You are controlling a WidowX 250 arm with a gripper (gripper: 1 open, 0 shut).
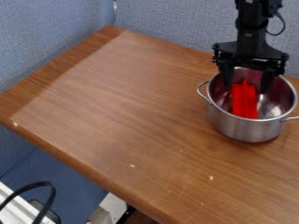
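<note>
A steel pot [246,127] with two wire handles stands on the right side of the wooden table, with a red object [244,100] upright inside it. My black gripper [246,79] reaches down from the top into the back of the pot, open, its fingers at the upper part of the red object. The fingertips are partly hidden and dark against the pot's interior.
The wooden table [117,114] is bare to the left and front of the pot. Blue-grey padded walls [41,39] border it at the back and left. A white frame with a black cable sits off the table at the lower left.
</note>
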